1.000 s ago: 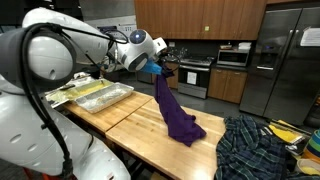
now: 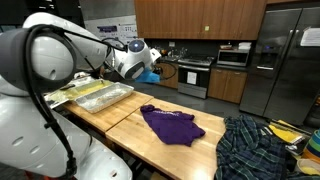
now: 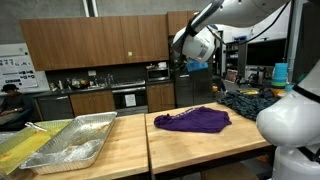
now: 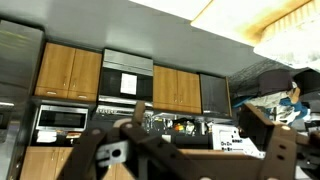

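A purple cloth [image 2: 172, 125] lies crumpled on the wooden table [image 2: 150, 147], towards the middle. The same purple cloth [image 3: 195, 120] shows in exterior view 2, lying flat with a few folds. My gripper [image 2: 158, 55] is raised well above the table, apart from the cloth. In the wrist view, the dark fingers of my gripper stand apart at the bottom, with nothing held between them. That view looks out to the kitchen cabinets, and the purple cloth does not show there.
A metal tray [image 3: 72, 148] stands at the table's left, beside a yellow-green tray [image 3: 25, 150]. A dark, rumpled blanket [image 2: 248, 150] lies at the right, near several coloured items [image 2: 290, 134]. Bare wood surrounds the cloth.
About a second ago the purple cloth hung from my raised gripper; now it has dropped onto the table. The arm has since shifted slightly downward.
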